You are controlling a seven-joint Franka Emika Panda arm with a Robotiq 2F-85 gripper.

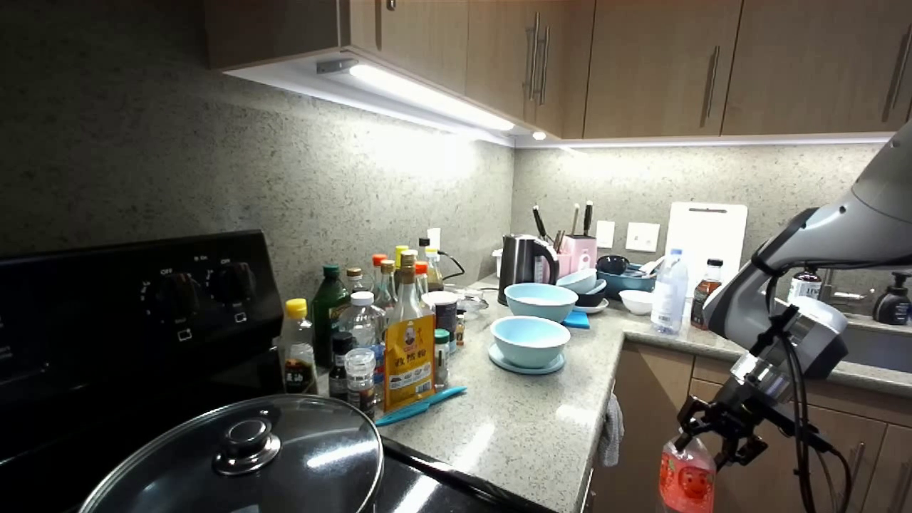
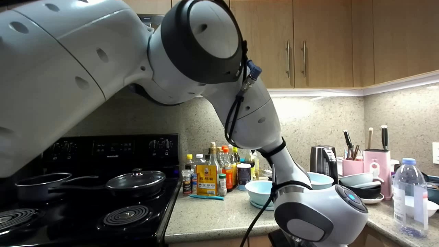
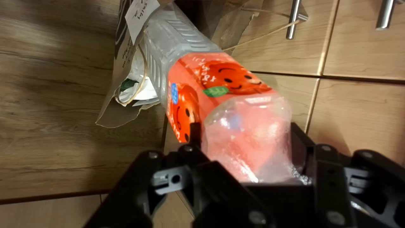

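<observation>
A clear plastic bottle with a red label of smiling tomato-like faces is held by one end in my gripper. The fingers press on both sides of that end. In the wrist view the bottle's other end reaches into or over an open paper bag with white paper in it; the exact overlap is partly hidden. In exterior view 1 the bottle hangs below my gripper, lower than the countertop, and its bottom is cut off by the frame. The second exterior view hides the gripper behind the arm.
Lower cabinets with metal handles stand close beside the bottle. The countertop carries blue bowls, seasoning bottles and a tall clear water bottle near its edge. Wooden floor lies open beside the bag.
</observation>
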